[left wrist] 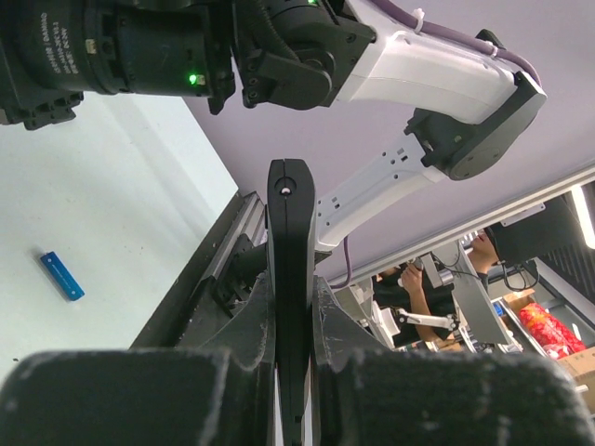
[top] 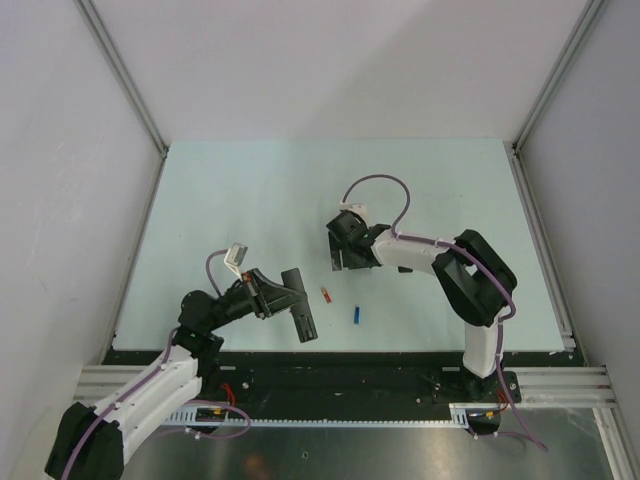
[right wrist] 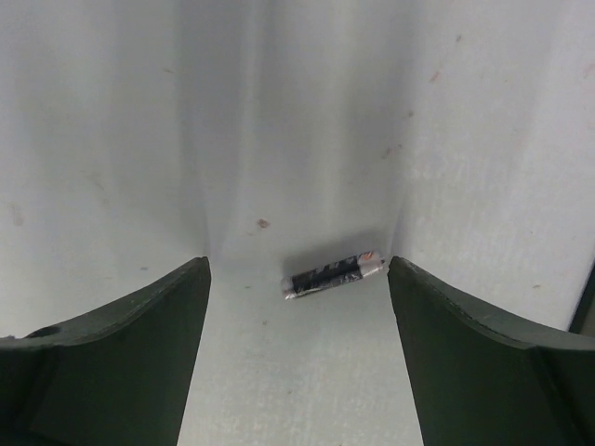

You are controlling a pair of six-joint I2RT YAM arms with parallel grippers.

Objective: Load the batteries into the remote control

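The long black remote control point(top: 298, 305) is held up by my left gripper point(top: 288, 298), which is shut on it. In the left wrist view the remote point(left wrist: 291, 232) stands on end between the two dark fingers. My right gripper point(top: 344, 265) is open, over the middle of the table. Its view has a black battery with silvery ends point(right wrist: 333, 275) on the table, between the fingers and closer to the right one point(right wrist: 423, 311). An orange-red battery point(top: 326, 295) and a blue battery point(top: 357, 315) lie farther forward.
A small dark piece point(top: 405, 269) shows beside the right forearm; what it is cannot be made out. The white tabletop point(top: 240, 190) is clear at the back and left. A dark rail point(top: 330, 385) runs along the front edge.
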